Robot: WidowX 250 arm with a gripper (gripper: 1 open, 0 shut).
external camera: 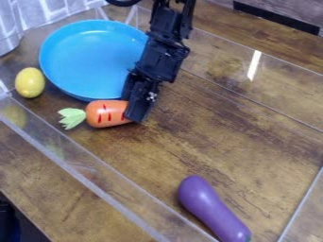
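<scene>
An orange toy carrot (104, 112) with pale green leaves lies on the wooden table just in front of a blue plate (66, 49). My black gripper (134, 108) comes down from the top and is shut on the carrot's narrower right end; its fingertips are partly hidden against the carrot and the plate's edge.
A yellow lemon (29, 82) sits left of the plate. A purple eggplant (211, 207) lies at the front right. A metal object (8, 24) stands at the top left. The right half of the table (252, 123) is mostly clear.
</scene>
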